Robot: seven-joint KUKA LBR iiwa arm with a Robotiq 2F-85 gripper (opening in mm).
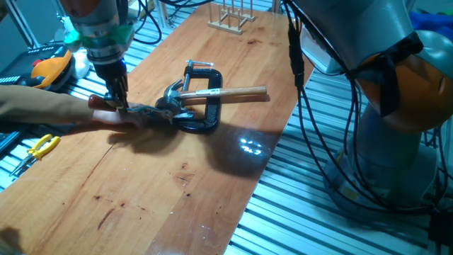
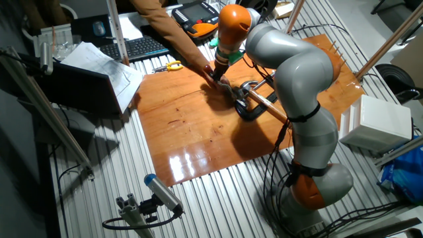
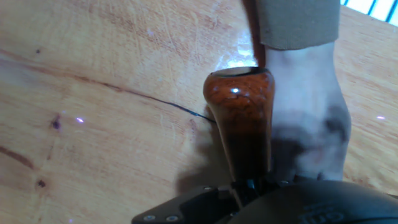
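Observation:
A tool with a glossy brown wooden handle (image 3: 241, 102) runs into my gripper (image 1: 119, 106), which looks shut on it near the handle's narrow end; the fingertips are largely hidden in the wrist view. In exterior view 1 the handle's end shows left of the gripper, and a thin metal part (image 1: 145, 109) extends right toward a black C-clamp (image 1: 214, 113). A person's hand (image 1: 122, 119) is at the tool, right beside the gripper; whether it grasps the tool I cannot tell. A claw hammer (image 1: 241, 91) with a wooden handle lies across the clamp.
Yellow-handled pliers (image 1: 44, 146) lie by the table's left edge. A wooden rack (image 1: 230, 23) stands at the far end. The person's sleeved arm (image 1: 42, 105) reaches in from the left. Free room covers the near part of the wooden table (image 1: 141, 205).

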